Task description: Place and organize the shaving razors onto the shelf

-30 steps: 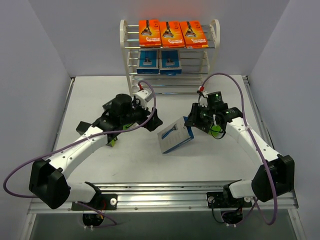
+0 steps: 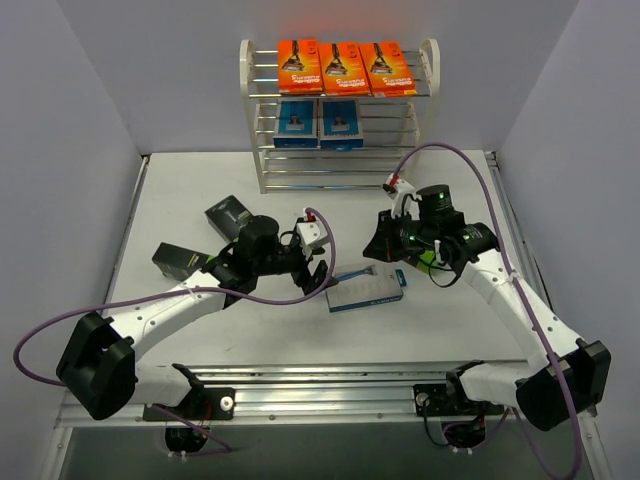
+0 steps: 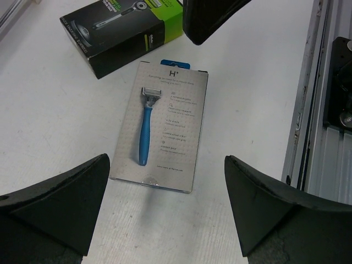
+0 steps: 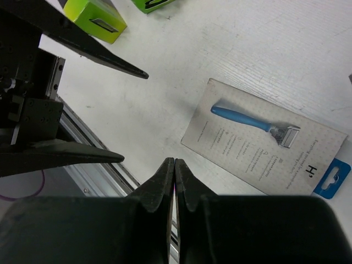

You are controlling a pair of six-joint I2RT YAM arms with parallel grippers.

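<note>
A flat razor package (image 2: pixel 362 291) with a blue razor lies face up on the table in the centre; the wrist views show it too (image 3: pixel 176 135) (image 4: pixel 242 148). My left gripper hangs open at its left end, nothing between its fingers. My right gripper is shut, empty, beside and above the package. Dark razor boxes (image 2: pixel 228 215) lie at the left; a black and green box (image 3: pixel 124 33) is partly hidden at the right in the top view.
The white rack (image 2: pixel 255 160) at the back holds orange boxes (image 2: pixel 342 68) on top and blue boxes (image 2: pixel 340 125) below, with a bare bottom level. The front of the table (image 2: pixel 280 340) is clear.
The package, earlier tilted up at the right gripper, now lies flat. The left arm has moved toward it from the back left; the right arm has shifted slightly forward.
</note>
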